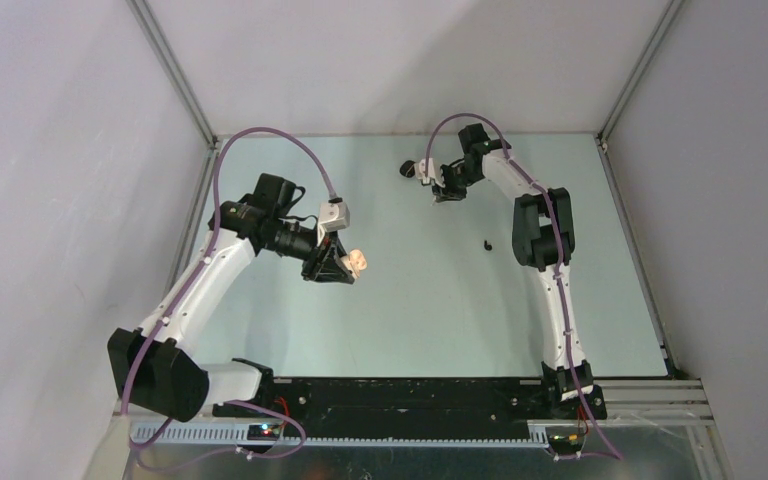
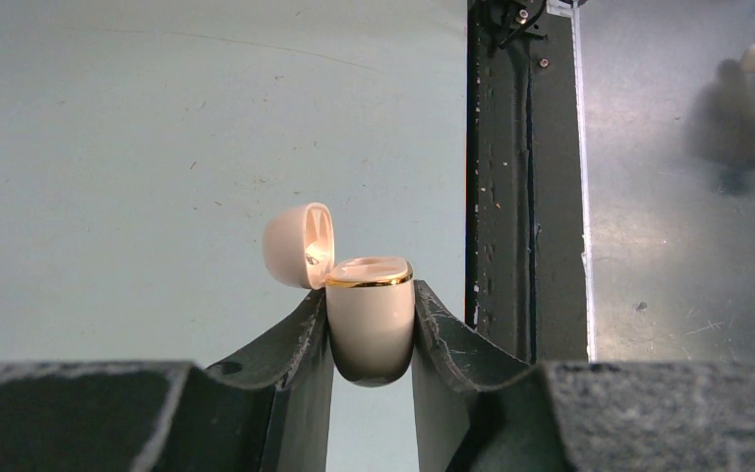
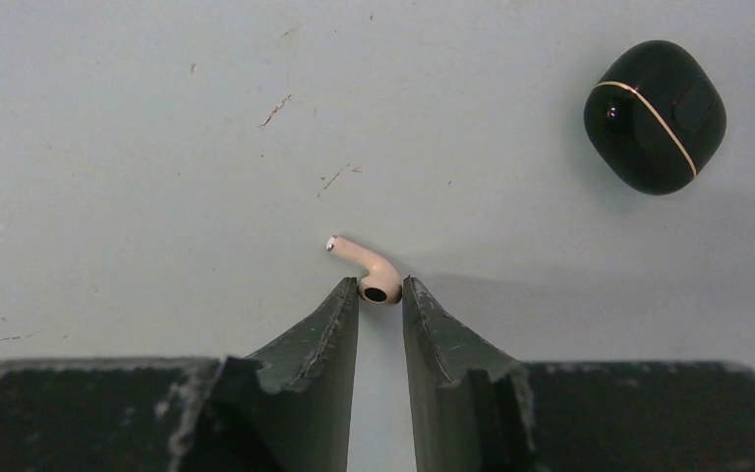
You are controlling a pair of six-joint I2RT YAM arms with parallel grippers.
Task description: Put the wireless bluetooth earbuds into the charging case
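My left gripper (image 1: pixel 334 262) is shut on a pale pink charging case (image 2: pixel 370 329), held over the left-middle of the table with its lid (image 2: pixel 291 245) flipped open. At the back of the table my right gripper (image 1: pixel 445 190) is shut on a pink earbud (image 3: pixel 378 280) by its rounded head, the stem pointing away from the fingers. In the right wrist view the earbud's height above the surface is hard to tell.
A black closed case (image 3: pixel 654 116) lies at the back, left of my right gripper. A small black piece (image 1: pixel 488 245) lies right of centre. The front of the table (image 1: pixel 410 310) is bare.
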